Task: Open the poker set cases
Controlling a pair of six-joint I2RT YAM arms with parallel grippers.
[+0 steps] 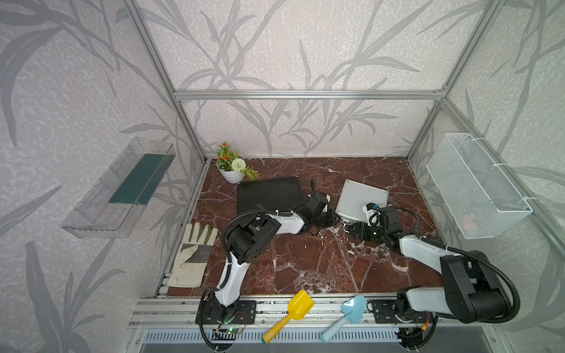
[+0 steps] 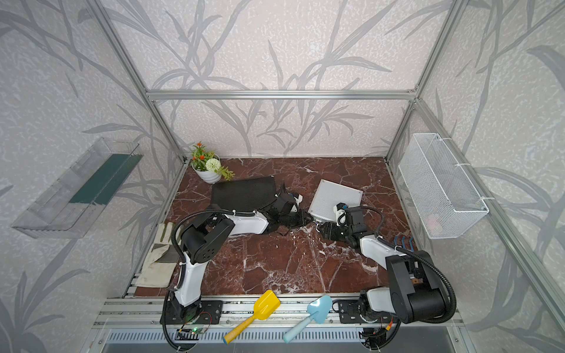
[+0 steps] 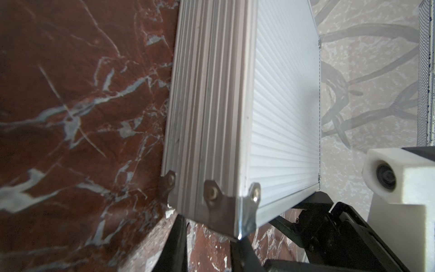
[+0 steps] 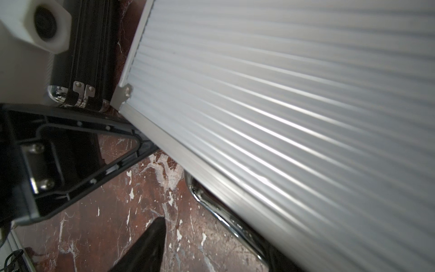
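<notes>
The silver case (image 1: pixel 361 195) lies closed at the right; the black case (image 1: pixel 267 193) lies closed at the left. My left gripper is at the silver case's left front corner, its fingers partly hidden below the metal corner. My right gripper is at the front edge, beside the chrome handle, one finger hidden under the lid edge. Whether either grips anything is unclear.
A flower pot (image 1: pixel 232 175) stands at the back left, a glove (image 1: pixel 189 259) lies at the left edge, and two scoops, yellow (image 1: pixel 300 306) and blue (image 1: pixel 352 309), lie in front. Wire baskets (image 1: pixel 476 188) hang on both walls.
</notes>
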